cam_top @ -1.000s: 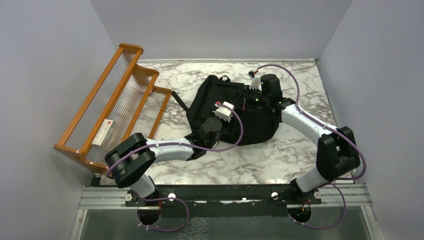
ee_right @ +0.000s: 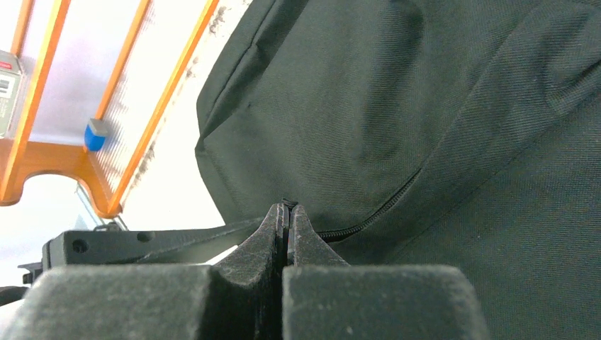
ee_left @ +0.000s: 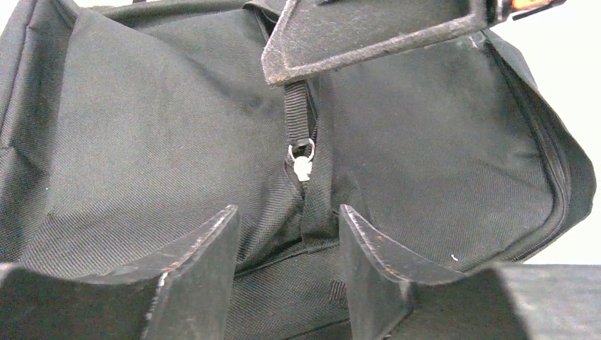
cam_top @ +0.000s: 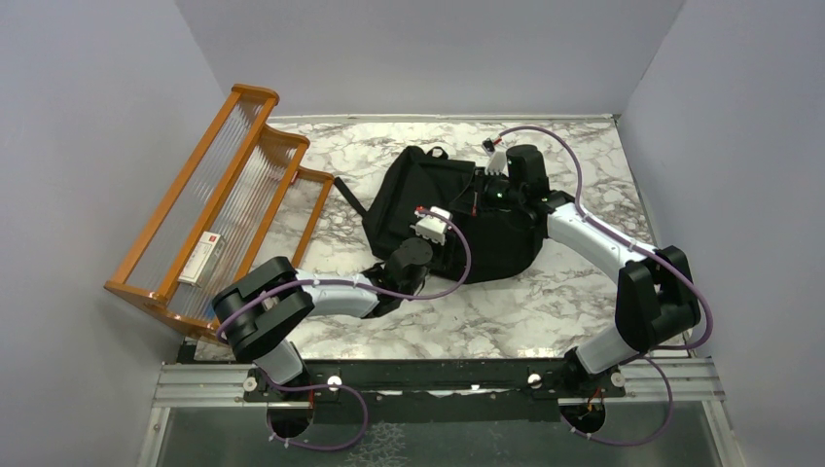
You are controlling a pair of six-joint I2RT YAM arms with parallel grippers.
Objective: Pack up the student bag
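Observation:
The black student bag [cam_top: 499, 255] lies on the marble table in the middle, partly covered by both arms. In the left wrist view a dark strap ends in a small metal ring and a whitish zipper pull [ee_left: 302, 168] on the bag. My left gripper is open below that pull, its fingers apart with only bag fabric behind them. My right gripper is shut over the middle of the bag by a zipper line [ee_right: 368, 219].
A wooden rack [cam_top: 219, 209] with ribbed clear panels stands at the left, holding a white box [cam_top: 200, 258]. A blue item [ee_right: 96, 134] shows in the rack. Bare marble lies in front of the bag [cam_top: 506, 326] and behind it.
My left arm has shifted slightly, its gripper a little left and nearer the front of the table. The right arm and the bag look unmoved.

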